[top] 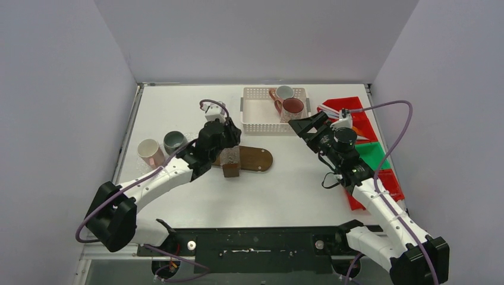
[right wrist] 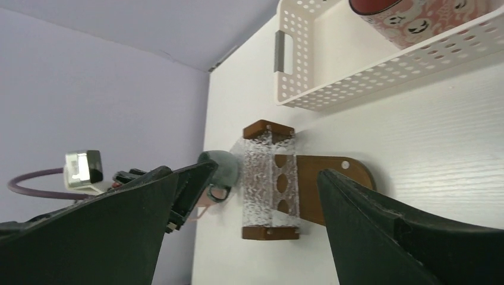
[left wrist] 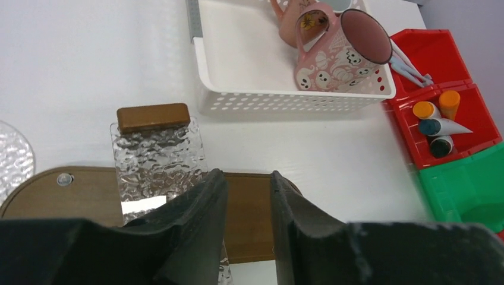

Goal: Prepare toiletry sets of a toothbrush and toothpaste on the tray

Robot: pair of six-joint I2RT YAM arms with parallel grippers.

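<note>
A brown rounded board, seemingly the tray, lies mid-table. Across it rests a clear textured holder with brown ends. Over the holder and board, my left gripper has its fingers apart, and only board shows in the gap. My right gripper is open and empty, well to the right of the holder in the top view. Toothpaste tubes with orange, teal and black caps lie in a red compartment. Thin toothbrushes sit in the red compartment behind it.
A white basket with mugs stands behind the board. Two more mugs occupy the left side. A green bin sits between red ones at the right edge. Front and centre-right table is bare.
</note>
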